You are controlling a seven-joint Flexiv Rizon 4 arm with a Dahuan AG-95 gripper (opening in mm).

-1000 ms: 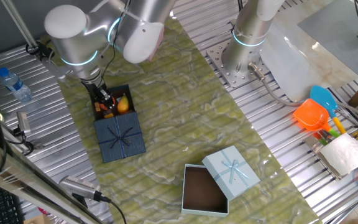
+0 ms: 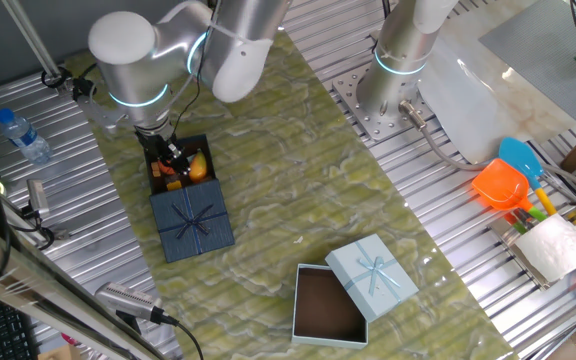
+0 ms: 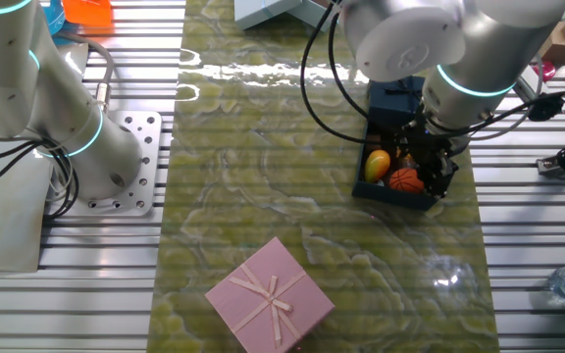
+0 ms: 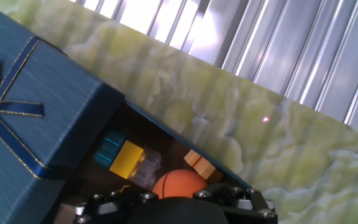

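Observation:
A dark blue gift box (image 2: 155, 180) stands partly uncovered, its ribboned lid (image 2: 192, 220) lying across one end. Inside are an orange ball (image 4: 180, 183) with dark lines, a yellow-orange fruit-like piece (image 3: 377, 165), a teal, yellow and clear block (image 4: 128, 158) and a small wooden-coloured piece (image 4: 202, 165). My black gripper (image 2: 180, 162) is low over the open end. In the wrist view its dark parts frame the ball from below; the fingertips are hard to make out, and whether they touch anything is unclear.
A light blue box (image 2: 330, 310) stands open with its lid (image 2: 373, 277) tilted on its edge. A closed pink box (image 3: 270, 294) sits elsewhere on the green mat. A water bottle (image 2: 25, 137) lies off the mat. The middle of the mat is clear.
The arm has shifted slightly to the right and a little down in exterior view 1, with the gripper staying over the blue box. The boxes have not moved.

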